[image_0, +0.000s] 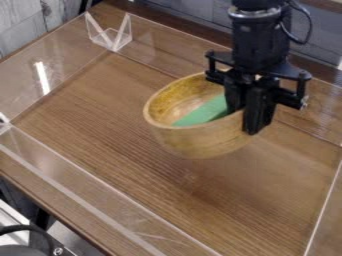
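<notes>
My gripper (242, 100) is shut on the rim of a tan bowl (187, 138), holding it tilted in the air right of the view's middle. A green object (203, 113) lies inside the bowl; the rest of it is hidden by the near wall and the gripper.
The wooden table (120, 170) is bare over its left and front areas. A small clear wire-like or plastic holder (107, 32) stands at the back left. Dark cables show at the lower left.
</notes>
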